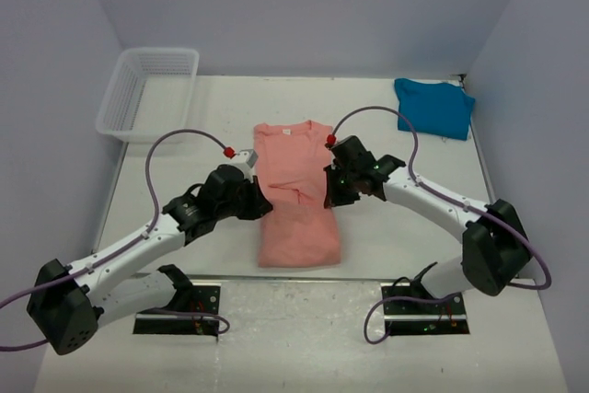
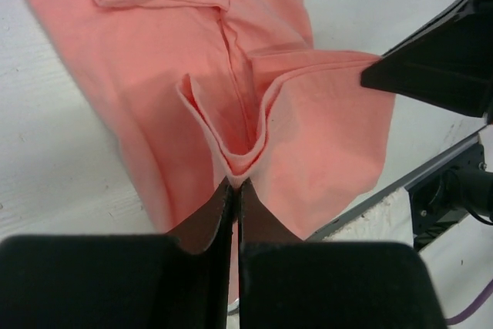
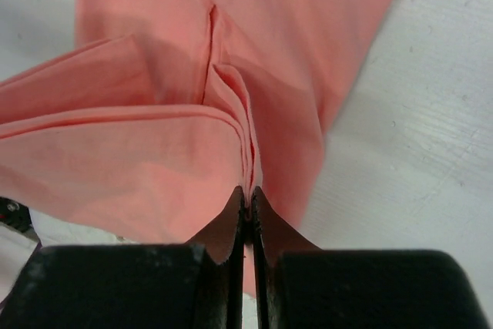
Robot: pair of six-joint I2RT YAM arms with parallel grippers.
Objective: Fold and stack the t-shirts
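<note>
A pink t-shirt [image 1: 299, 236] lies in the middle of the table, its sides folded inward and its collar toward the back. My left gripper [image 1: 269, 206] is shut on the shirt's left edge; in the left wrist view the pink cloth [image 2: 239, 161] rises in a pinched fold from the fingertips. On the opposite edge, my right gripper [image 1: 329, 203] is shut on the cloth too, a raised fold [image 3: 245, 144] running into its tips in the right wrist view. Between the two, the fabric lifts in a band, with the front part hanging toward the table's near edge.
At the back right lies a folded blue t-shirt [image 1: 434, 108]. An empty white basket [image 1: 147, 94] stands at the back left. Bare table [image 1: 368, 94] shows between the pink and blue shirts.
</note>
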